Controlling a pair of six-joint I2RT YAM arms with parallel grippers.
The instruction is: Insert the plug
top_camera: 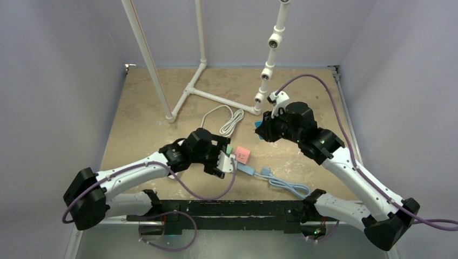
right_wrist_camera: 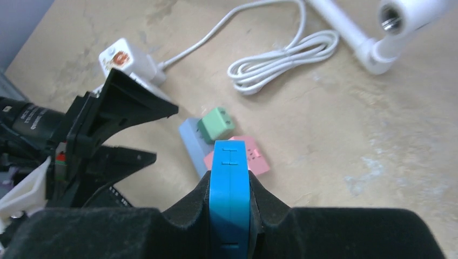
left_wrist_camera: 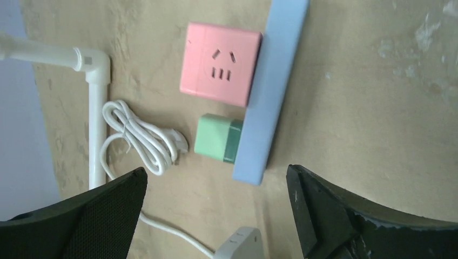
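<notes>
My left gripper is open above the blue power strip [left_wrist_camera: 270,91], nothing between its fingers. Beside the strip lie a pink socket cube [left_wrist_camera: 220,62] and a green plug block [left_wrist_camera: 213,137], both visible in the left wrist view and, partly, the right. My right gripper [top_camera: 259,130] is up and right of them, shut on a bright blue block [right_wrist_camera: 229,194], which stands upright between its fingers in the right wrist view; its lower end is hidden.
A white coiled cable [top_camera: 231,123] lies behind the cubes near the white pipe frame [top_camera: 221,100]. A white adapter [right_wrist_camera: 129,62] sits at the left, mostly hidden from above by my left arm. The light-blue cable [top_camera: 291,186] lies at front right.
</notes>
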